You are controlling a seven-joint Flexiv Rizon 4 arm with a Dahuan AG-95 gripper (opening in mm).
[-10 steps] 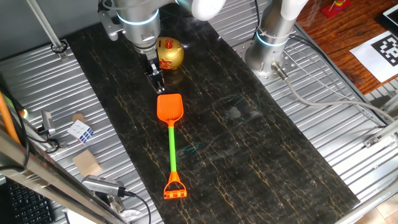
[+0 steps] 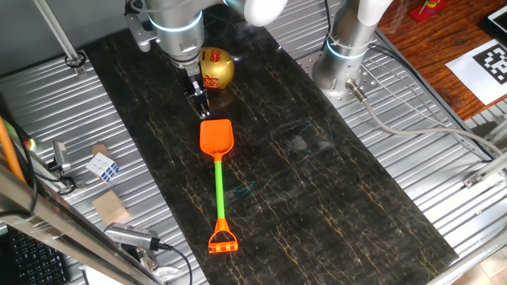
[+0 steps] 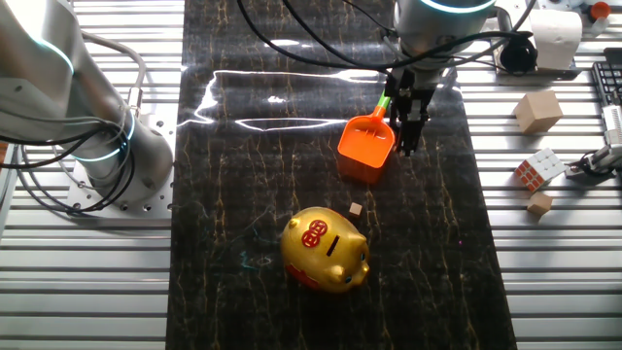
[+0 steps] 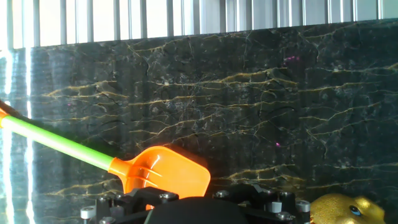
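A toy shovel with an orange scoop [image 2: 216, 137], green shaft [image 2: 220, 190] and orange grip lies flat on the dark marbled board. My gripper [image 2: 203, 113] points down above the board near the scoop's outer edge; in the second exterior view the gripper [image 3: 406, 146] appears beside the scoop [image 3: 367, 144]. How far apart its fingers stand is unclear, and no held object shows. A gold piggy bank [image 3: 326, 250] stands beyond the scoop, partly behind the arm in the first exterior view. Between them sits a tiny wooden cube [image 3: 356, 209]. The wrist view shows the scoop [image 4: 168, 171] just past the gripper's dark linkage.
Off the board, on the ribbed metal surface, are a puzzle cube [image 3: 540, 169] and wooden blocks, a larger block [image 3: 537, 112] among them. My arm's base [image 2: 342, 67] stands along the board's edge. Cables [image 3: 321, 60] hang near my arm. Much of the board is bare.
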